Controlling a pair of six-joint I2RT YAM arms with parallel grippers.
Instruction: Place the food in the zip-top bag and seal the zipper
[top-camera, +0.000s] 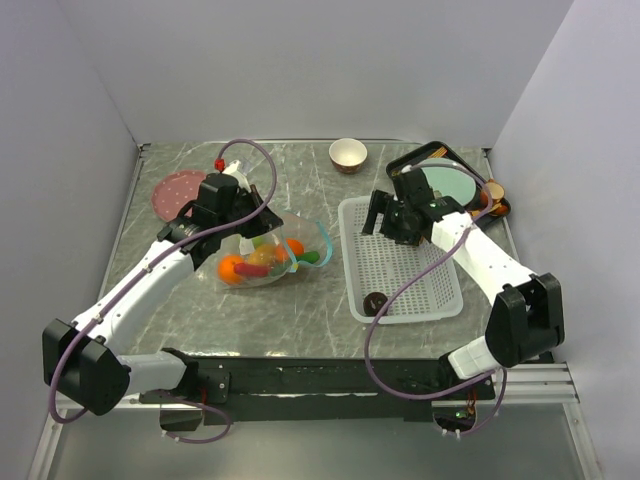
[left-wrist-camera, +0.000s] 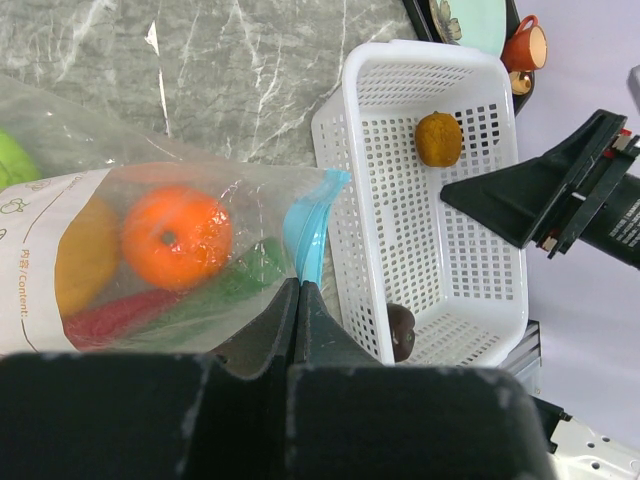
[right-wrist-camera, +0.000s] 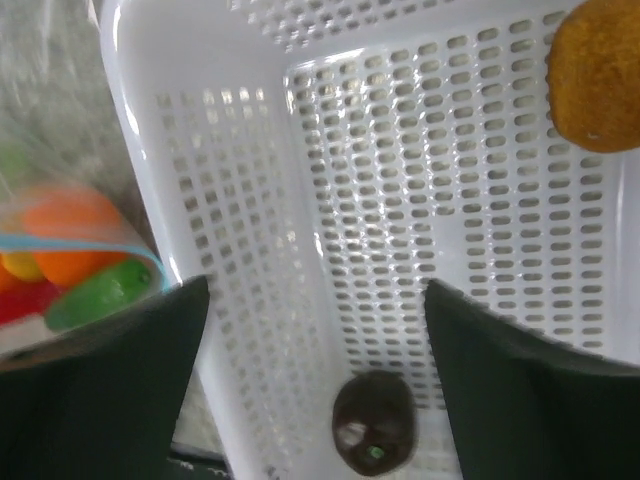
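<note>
The clear zip bag (left-wrist-camera: 170, 280) holds oranges, a red pepper, a green vegetable and yellow and green fruit, its blue zipper strip (left-wrist-camera: 310, 215) facing the basket. My left gripper is shut at the bag's edge; whether film is between its fingers is hidden. My right gripper (top-camera: 382, 220) is open above the white basket (top-camera: 350, 270), fingers empty. In the basket lie a brown-yellow round food (right-wrist-camera: 600, 75) and a dark round food (top-camera: 375, 303).
A pink plate (top-camera: 175, 190) lies back left, a bowl (top-camera: 348, 153) at the back, a black tray (top-camera: 405, 160) with dishes and utensils behind the basket. The front of the table is clear.
</note>
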